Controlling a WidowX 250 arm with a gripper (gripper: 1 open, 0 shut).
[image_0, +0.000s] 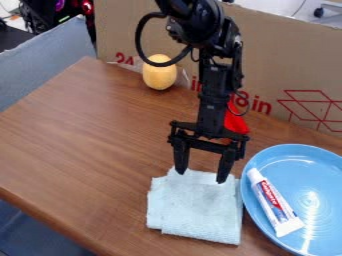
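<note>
My black gripper (201, 170) stands open over the top edge of a folded white cloth (194, 210) lying near the table's front, its two fingers pointing down. Whether the fingertips touch the cloth is unclear. Nothing shows between the fingers.
A blue plate (321, 200) with a white toothpaste tube (273, 203) lies at the right. A yellow object (159, 74) and a red object (235, 122), partly hidden by the arm, sit at the back before a cardboard panel (294, 85). The table's left side (74, 145) is clear.
</note>
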